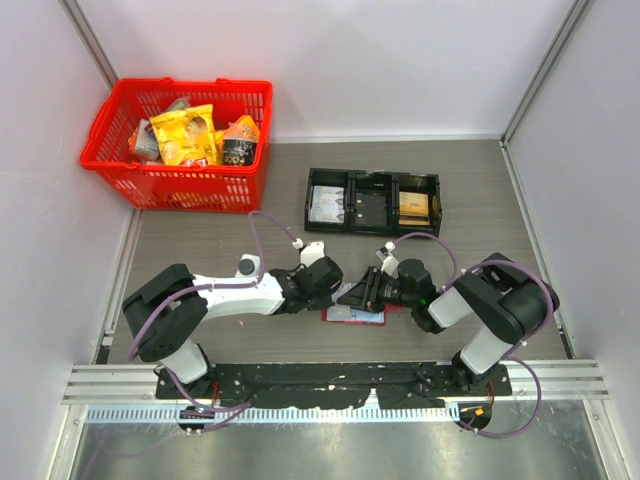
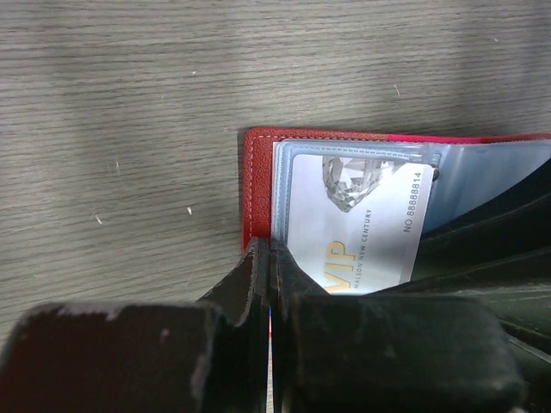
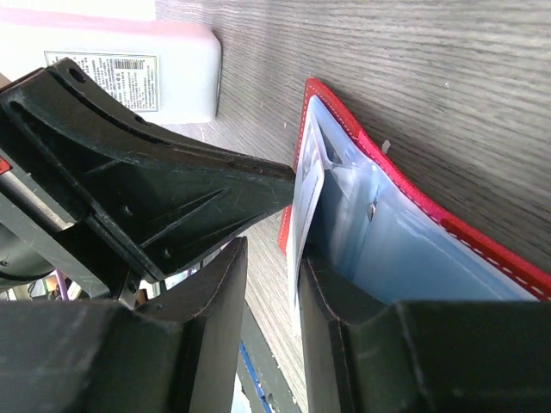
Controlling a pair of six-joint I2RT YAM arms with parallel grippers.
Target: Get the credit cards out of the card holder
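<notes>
The red-edged card holder (image 1: 355,318) lies open on the table between my grippers. In the left wrist view a white VIP card (image 2: 353,224) sits in a clear sleeve (image 2: 482,168); my left gripper is shut at the holder's red edge, with nothing visible between its fingers. My right gripper is over the holder, fingers somewhat apart, a thin upright card or sleeve edge (image 3: 306,198) beside its right finger; whether it grips it I cannot tell.
A black three-compartment tray (image 1: 370,212) stands behind the holder. A red basket (image 1: 200,185) with snack bags is at the back left. The table's middle left is bare except for a white container partly hidden by my left arm.
</notes>
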